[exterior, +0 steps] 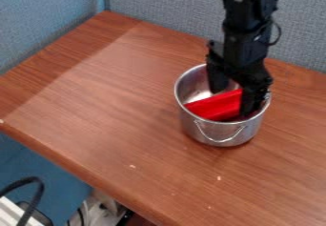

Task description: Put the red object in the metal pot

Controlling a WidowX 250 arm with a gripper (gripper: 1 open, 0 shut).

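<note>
The red object (214, 107) lies tilted inside the metal pot (220, 132), its left end lower than its right. My gripper (237, 89) reaches down into the pot from above, its black fingers (254, 93) spread apart. One finger is near the back left of the inside, the other at the right end of the red object and partly covering it. Whether that finger touches the object cannot be made out.
The wooden table (102, 106) is bare to the left and in front of the pot. A grey-blue partition (166, 1) stands behind. Black cables (36, 194) show beyond the table's front left edge.
</note>
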